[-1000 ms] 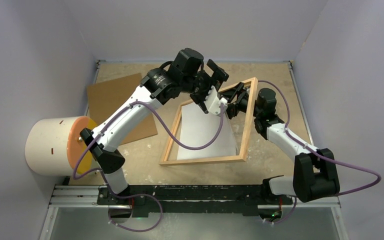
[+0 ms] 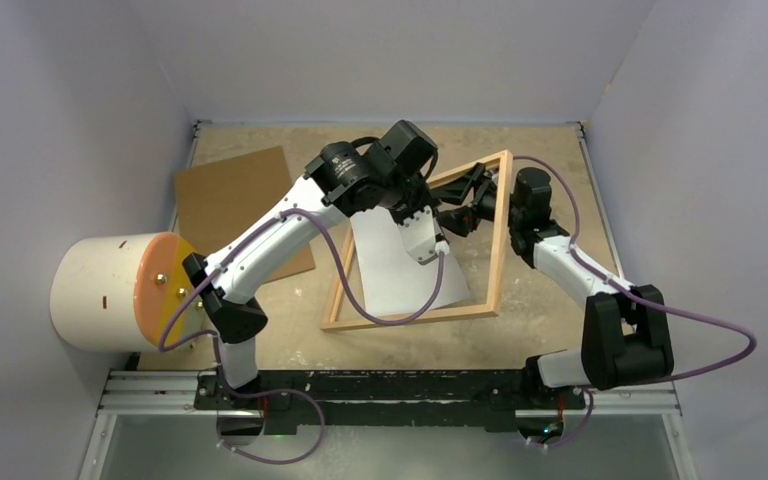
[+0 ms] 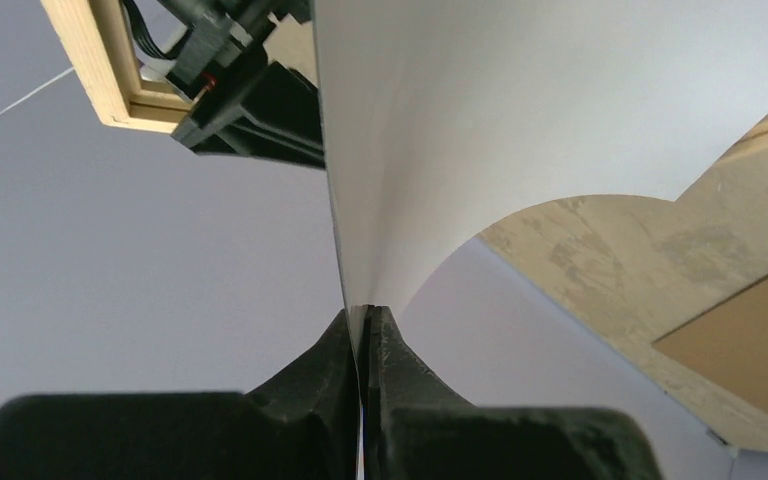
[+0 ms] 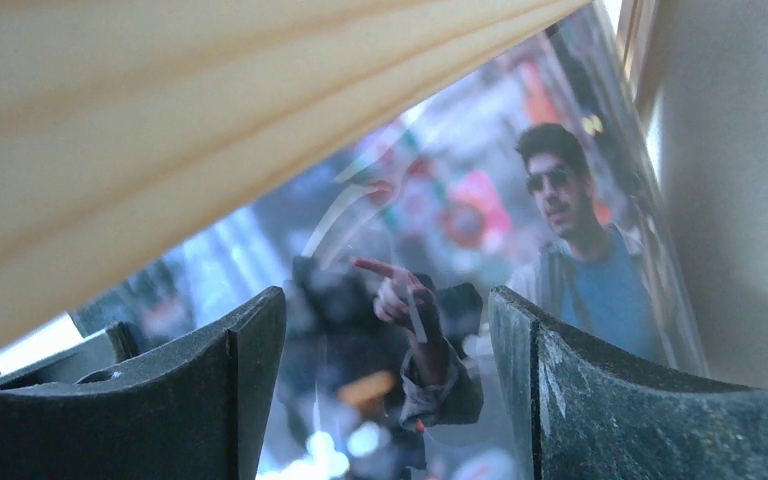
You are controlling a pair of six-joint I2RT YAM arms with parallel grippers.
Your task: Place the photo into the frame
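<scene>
The wooden frame (image 2: 498, 240) is raised on its right side, with the white back of the photo (image 2: 400, 280) inside it. In the left wrist view my left gripper is shut at the edge of the white sheet (image 3: 520, 90); whether it pinches it is hard to tell. In the right wrist view the printed photo (image 4: 560, 230) shows a man in sunglasses, beneath a wooden bar (image 4: 210, 100). My right gripper is part open below it, with nothing visible between its fingers. In the top view both grippers are partly hidden by the arms.
A brown board (image 2: 220, 200) lies at the left of the table, behind a white cylinder (image 2: 100, 295) with an orange end. Walls surround the back and sides. Bare table shows along the front and the back.
The left arm has moved right and toward the front over the frame. The right arm has shifted slightly toward the back; the frame has barely moved.
</scene>
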